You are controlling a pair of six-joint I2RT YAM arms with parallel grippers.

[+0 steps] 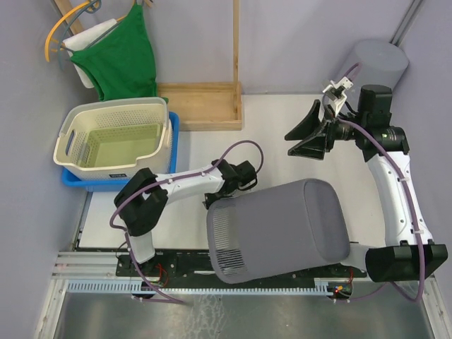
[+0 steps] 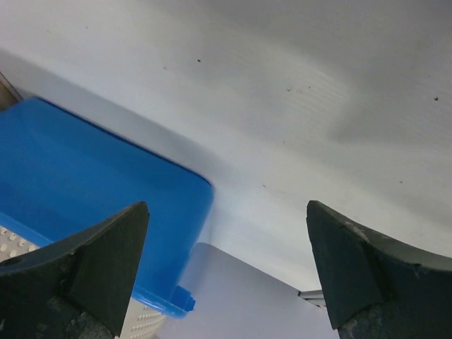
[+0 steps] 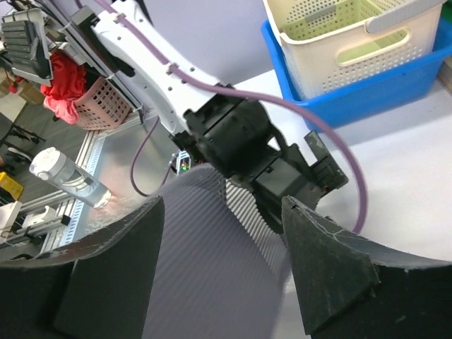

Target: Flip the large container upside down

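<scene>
The large grey container lies tilted at the front centre-right of the table, a smooth wall facing up in the top view. Its slatted part is at the left and a rounded end at the right. My right gripper stands open behind it, visibly apart from its back edge. In the right wrist view the container fills most of the space between the open fingers, with my left arm and the blue bin beyond. My left gripper is open by the container's back left corner, with bare table, a blue bin and part of the cream basket visible beyond its fingers.
A cream basket sits in the blue bin at the left. At the back are a wooden stand and a grey rounded object. Bare table lies between them and the container.
</scene>
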